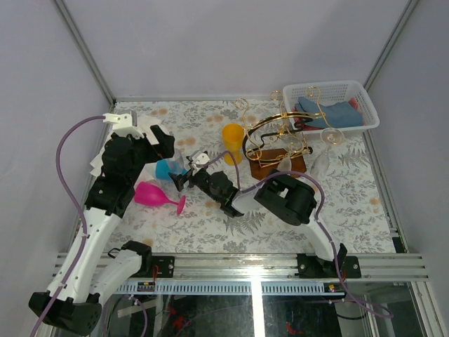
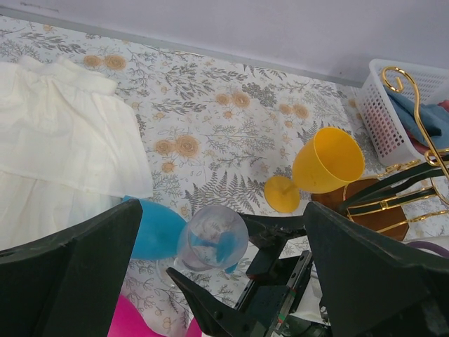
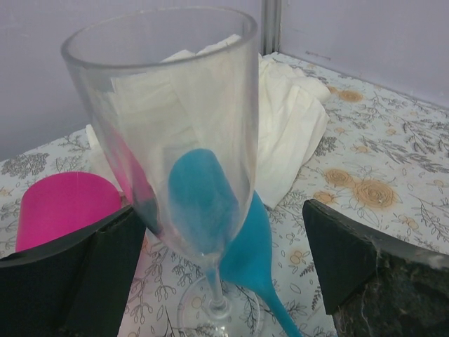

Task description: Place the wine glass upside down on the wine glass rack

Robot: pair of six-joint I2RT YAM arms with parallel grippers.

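Observation:
A clear wine glass (image 3: 168,119) stands upright on the patterned cloth. In the right wrist view its bowl and stem lie between the open fingers of my right gripper, with gaps on both sides. Seen from my left wrist, the glass (image 2: 214,235) has the right gripper's fingers (image 2: 203,302) around or just beside it. The gold wine glass rack (image 1: 277,137) on a brown wooden base holds several clear glasses hanging upside down. Above the left part of the table, my left gripper (image 1: 160,142) is open and empty.
Close by the glass lie a blue cup (image 2: 156,230) and a pink cup (image 1: 153,194). A yellow cup (image 1: 232,133) stands upright left of the rack. White cloth (image 2: 66,133) covers the left side. Behind the rack is a white basket (image 1: 365,105).

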